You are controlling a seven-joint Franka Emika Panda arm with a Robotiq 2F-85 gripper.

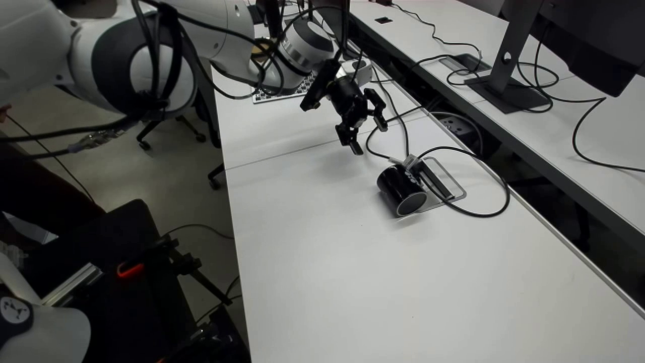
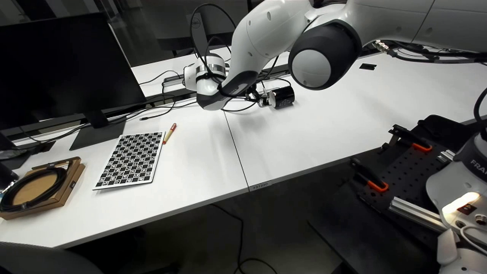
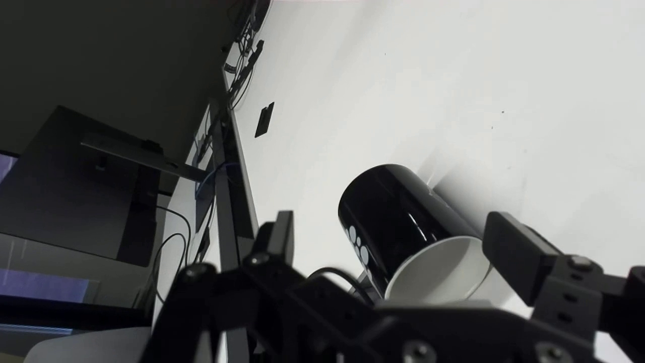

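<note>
A black mug with a white inside lies on its side on the white table. In the wrist view the mug's open mouth faces my gripper, and white marks show on its side. My gripper hangs above the table, a short way from the mug, its fingers spread wide. In the wrist view one finger appears on each side of the mug, with nothing held. Exterior view 2 shows the mug close by the partly hidden gripper. No handle can be made out.
A black cable loops beside the mug, around a table socket panel. Behind runs the gap between the two tables. A checkered board, a marker and a monitor stand elsewhere. The table's near part is clear.
</note>
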